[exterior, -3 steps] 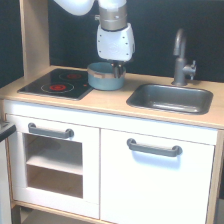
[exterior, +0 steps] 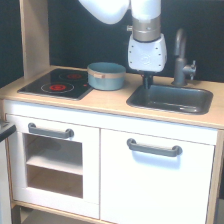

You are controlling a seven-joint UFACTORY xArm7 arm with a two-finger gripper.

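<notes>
My gripper [exterior: 147,82] points down at the left side of the dark sink [exterior: 182,97], its dark tips just above or at the basin's rim. The tips are too small and dark to show whether they are apart or hold anything. To the left, a blue-grey pot [exterior: 105,79] stands on the wooden counter between the stove and the sink, clear of the gripper.
A black stove top [exterior: 58,84] with red rings lies on the left of the counter. The faucet [exterior: 182,60] rises behind the sink, right of the arm. Below are an open-fronted oven compartment [exterior: 55,168] and a white cabinet door [exterior: 155,180] with a grey handle [exterior: 154,148].
My gripper has moved right and a little lower, from over the pot to the sink's left side. The pot stays in about the same place.
</notes>
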